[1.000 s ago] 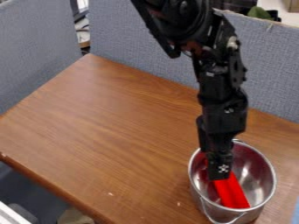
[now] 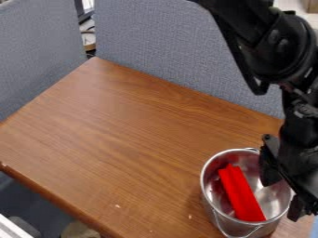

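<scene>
A red bar-shaped object (image 2: 240, 193) lies inside a metal bucket (image 2: 214, 209) at the right front of the wooden table. My black gripper (image 2: 284, 181) is at the right edge of the view, beside and partly over the bucket's right side, apart from the red object. The fingers are partly cut off and dark, with nothing seen held in them.
The wooden table (image 2: 118, 130) is clear to the left and middle. Grey padded panels (image 2: 162, 42) border it at the back and left.
My gripper has risen from inside the bucket and swung right toward the frame's edge. The red object remains in the bucket.
</scene>
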